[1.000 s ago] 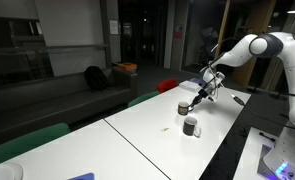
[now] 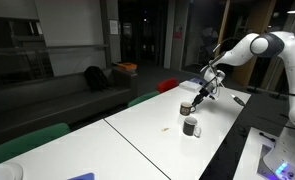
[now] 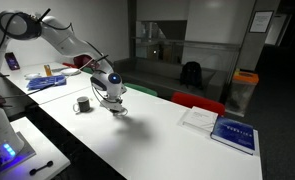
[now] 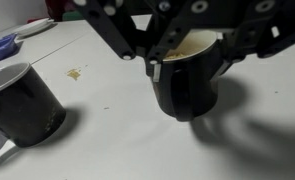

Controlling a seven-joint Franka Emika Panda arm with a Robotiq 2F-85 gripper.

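A dark mug with a pale inside (image 4: pixel 209 88) stands upright on the white table in the wrist view, its dark handle facing the camera. My gripper is over the near side of this mug, its fingers apart with the handle between them; whether they touch it cannot be made out. In exterior view 1 the gripper (image 2: pixel 196 104) is low over the table, right beside that mug (image 2: pixel 185 109). A second dark mug (image 4: pixel 25 105) with a light handle stands apart at the left of the wrist view; it also shows in exterior view 1 (image 2: pixel 190 127).
Small yellowish crumbs (image 4: pixel 74 74) lie on the table between the mugs. A blue book (image 3: pixel 234 134) and a white box lie at the table's far right in exterior view 2. The long middle stretch of the white table (image 2: pixel 107 145) is largely clear.
The mug beside my gripper and the gripper itself have shifted very slightly to the right in exterior view 1. The second mug has stayed put.
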